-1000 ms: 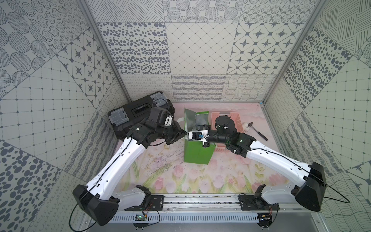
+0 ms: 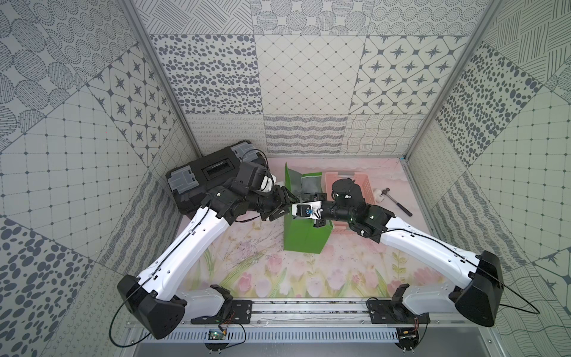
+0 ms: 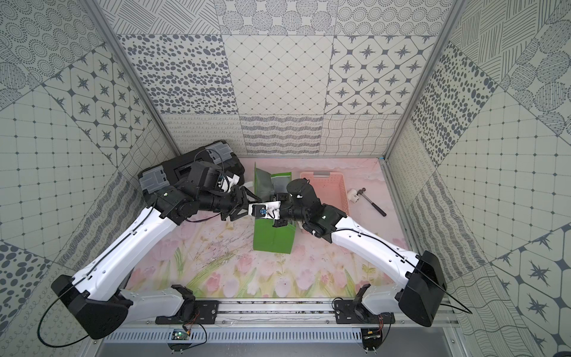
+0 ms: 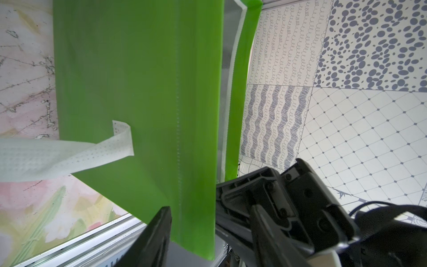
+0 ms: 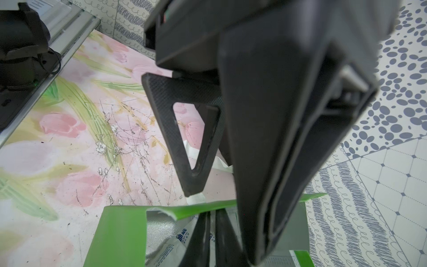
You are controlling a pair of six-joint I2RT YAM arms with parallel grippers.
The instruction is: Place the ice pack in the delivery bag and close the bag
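The delivery bag (image 2: 306, 236) is green with a silver lining and stands open in the middle of the table. A white pack with blue print, seemingly the ice pack (image 5: 174, 249), lies inside it in the right wrist view. Over the bag's opening, my right gripper points in with its fingers together; nothing shows between them. My left gripper stands open at the bag's left upper edge, its fingers (image 4: 155, 235) spread near the green wall. A white strap (image 4: 100, 153) hangs on that wall, apart from the left fingers.
Both wrists are close together over the bag; the right gripper's black body (image 4: 275, 204) crowds the left wrist view. A pink basket (image 2: 362, 181) stands behind right, a hammer (image 2: 397, 202) beyond it, and a black case (image 2: 217, 169) back left. The front table is clear.
My left gripper has opened and shifted right against the bag's upper edge; its fingers were together a second ago. The right arm has hardly moved.
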